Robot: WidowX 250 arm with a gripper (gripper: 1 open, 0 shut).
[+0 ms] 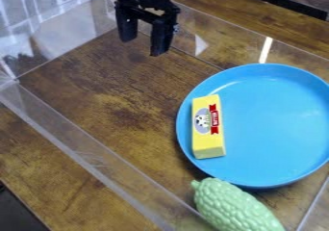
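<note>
My black gripper (144, 33) hangs over the back of the wooden surface, open, its two fingers spread with nothing seen between them. A yellow box (209, 137) with a red label and a cow picture lies on a blue plate (276, 110) at the right. A green, bumpy vegetable-shaped object (234, 206) lies at the bottom right, below the plate.
Clear plastic walls (90, 167) border the work area on several sides. The wooden floor (103, 90) at the left and middle is bare. A white tiled wall stands at the back left.
</note>
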